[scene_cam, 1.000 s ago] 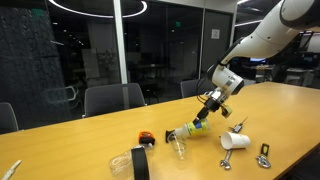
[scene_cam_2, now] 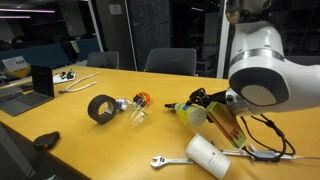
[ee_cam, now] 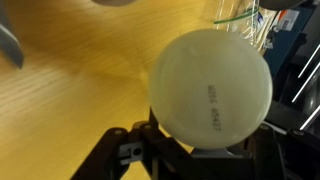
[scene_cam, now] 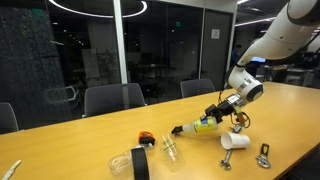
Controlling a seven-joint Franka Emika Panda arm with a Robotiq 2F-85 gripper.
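Note:
A bottle (scene_cam: 203, 126) with a pale yellow-green and blue body and a dark top lies slanted over the table, its top pointing left. My gripper (scene_cam: 220, 113) is at the bottle's right end, and the two look in contact. In the wrist view the bottle's round pale base (ee_cam: 212, 88), with small print on it, fills the space ahead of my gripper. It covers the fingertips, so how far apart they stand does not show. Exterior view 2 has the bottle (scene_cam_2: 192, 112) partly behind the arm.
A white cup (scene_cam: 235, 141) lies on its side in front of the gripper, with a wrench (scene_cam: 227, 159) and another metal tool (scene_cam: 263, 155) nearby. To the left are a clear glass (scene_cam: 170, 149), a red-orange item (scene_cam: 146, 138) and a black tape roll (scene_cam: 140, 163). The far-left table is mostly clear.
My gripper has shifted right and a little lower. The bottle has shifted slightly right with it, and its dark top has moved right too. The other items stay where they were, except the clear glass, which has shifted slightly left.

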